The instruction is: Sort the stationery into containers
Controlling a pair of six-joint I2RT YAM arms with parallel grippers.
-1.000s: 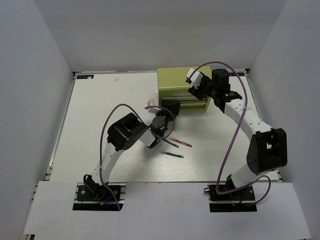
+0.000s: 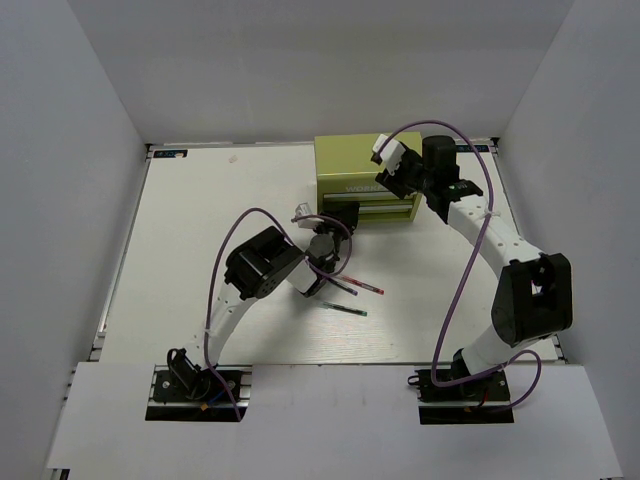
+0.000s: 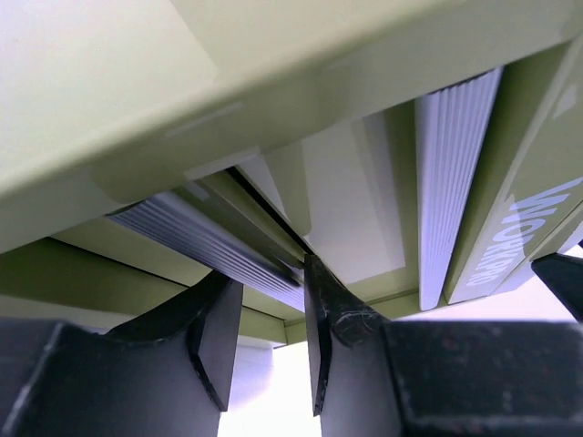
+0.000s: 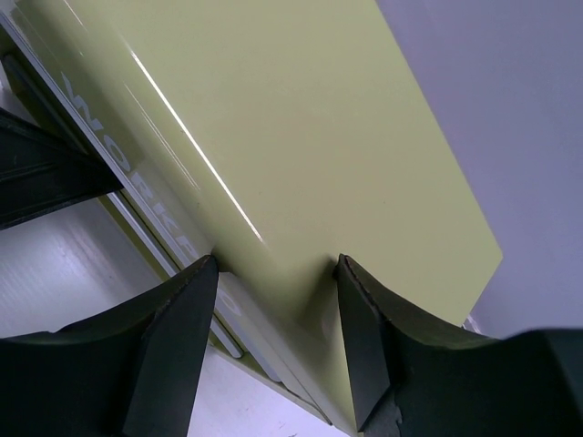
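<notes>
A green box [image 2: 358, 155] with drawers and "WORKPRO" lettering stands at the back of the table. At its front left, my left gripper [image 2: 345, 212] is by the drawer fronts. In the left wrist view, my left gripper has a gap between its fingers, with the tips at a ribbed grey drawer strip [image 3: 209, 238]; contact is unclear. My right gripper stands open over the box's upper front edge, its fingertips close to or touching the surface. On the table lie a red pen [image 2: 363, 285], a dark pen [image 2: 341, 286] and a green-ended pen [image 2: 345, 308].
My left arm [image 2: 262, 263] crosses above the table near the pens and covers part of that area. The table's left side [image 2: 180, 230] is clear, as is the front right. Side walls and a back wall enclose the table.
My left arm and gripper have shifted slightly to the right along the box front. The right arm stays nearly still. The drawers and the pens look unmoved.
</notes>
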